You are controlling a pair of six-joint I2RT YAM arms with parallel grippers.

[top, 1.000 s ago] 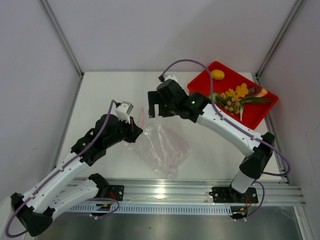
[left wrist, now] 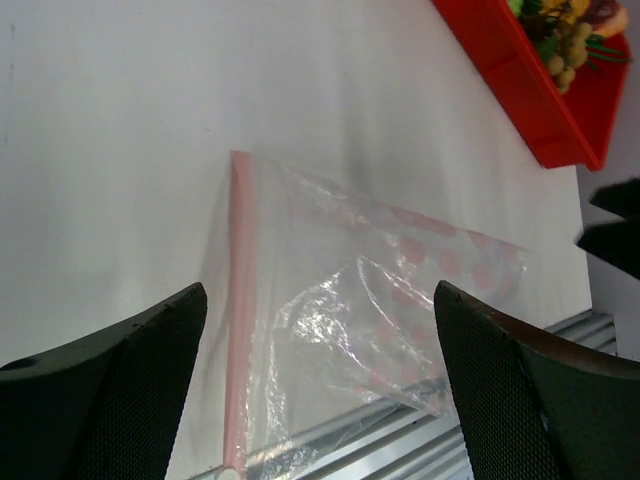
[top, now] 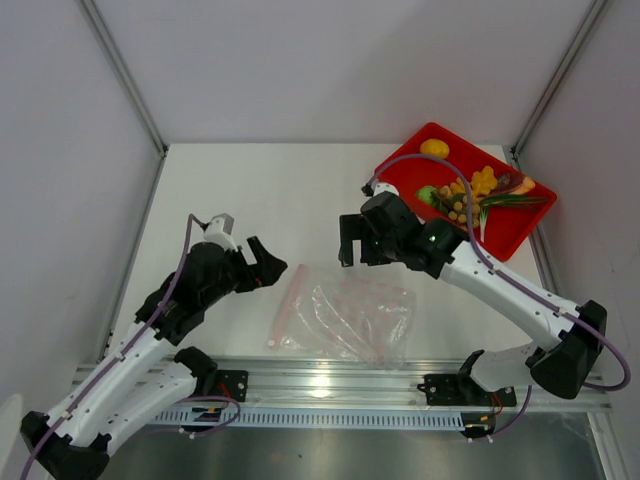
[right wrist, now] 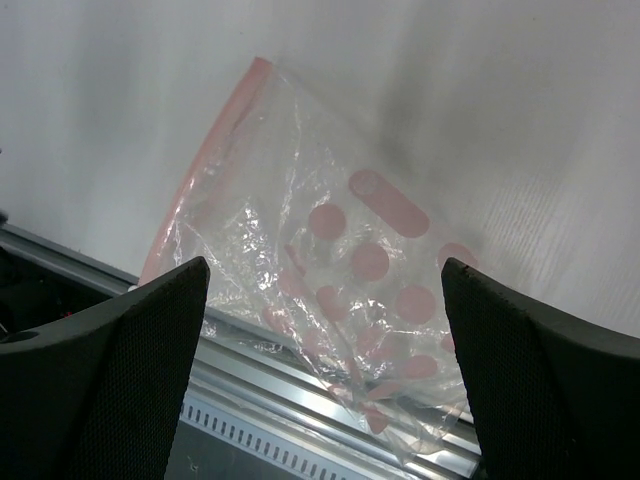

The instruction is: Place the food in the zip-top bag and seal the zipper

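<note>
The clear zip top bag (top: 345, 312) lies flat at the table's front, its pink zipper strip (left wrist: 240, 270) along the left side and pink dots (right wrist: 370, 262) on its right part. Nothing shows inside it. My left gripper (top: 266, 266) hangs left of the bag with its fingers open and empty. Above the bag's upper right edge, my right gripper (top: 356, 240) stands open, nothing between its fingers. In the red bin (top: 512, 236) at the back right lie a yellow lemon-like piece (top: 435, 148), a green piece (top: 428, 195) and several other foods.
Metal rails (top: 320, 366) run along the front edge, and the bag's lower right corner reaches over them. White table (top: 240, 190) is bare at the back and left. Side walls close in both ends.
Over the last second the bag has shifted right and lies flat. My left gripper has let go of it, opened and backed away to the left. The right arm has moved right and slightly down.
</note>
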